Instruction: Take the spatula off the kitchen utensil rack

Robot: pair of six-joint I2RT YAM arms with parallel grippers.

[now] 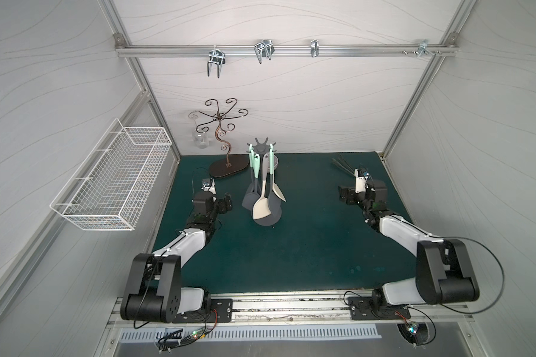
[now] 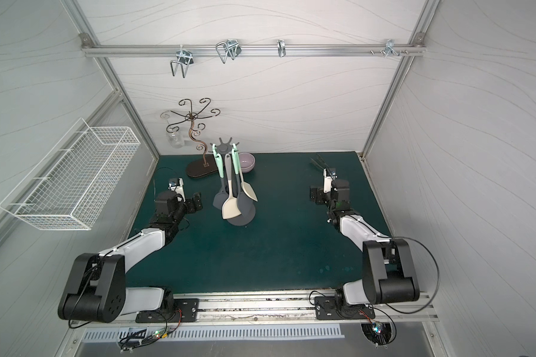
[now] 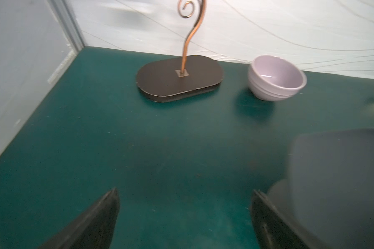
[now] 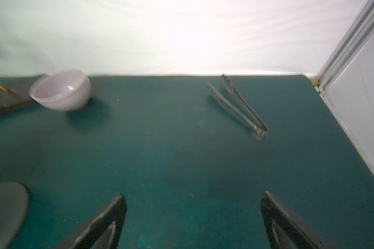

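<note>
The grey utensil rack [image 1: 261, 145] stands left of the table's middle on a round dark base [image 2: 242, 217]. Several utensils with mint or grey handles hang from it, among them a cream spatula [image 1: 261, 208] in front and dark grey ones beside it. Left of the rack and apart from it, my left gripper stands open and empty. A blurred dark grey utensil blade [image 3: 340, 182] fills the right of the left wrist view. Well to the right of the rack, my right gripper is also open, nothing between its fingers.
A scrolled metal stand [image 1: 228, 166] with a glass hanging from it stands behind left, and a pale purple bowl [image 2: 246, 161] sits behind the rack. Metal tongs [image 4: 241, 105] lie at the back right. A white wire basket [image 1: 119, 178] hangs at the left wall. The front middle is clear.
</note>
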